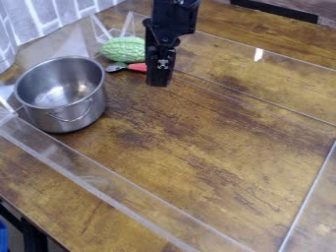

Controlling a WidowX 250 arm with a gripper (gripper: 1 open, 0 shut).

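My black gripper (161, 71) hangs at the top middle, over the back of the table, beside a pale green textured vegetable-like item (121, 49). A small red-handled object (134, 66) lies just left of the gripper, partly hidden. Whether the fingers are open or shut is too small to tell. A large steel pot (62, 95) stands on the left side of the wooden table.
The middle and right of the table (217, 157) are bare wood. Clear strips or panels run along the left, right and back. A white draped cloth (33, 20) is at the back left.
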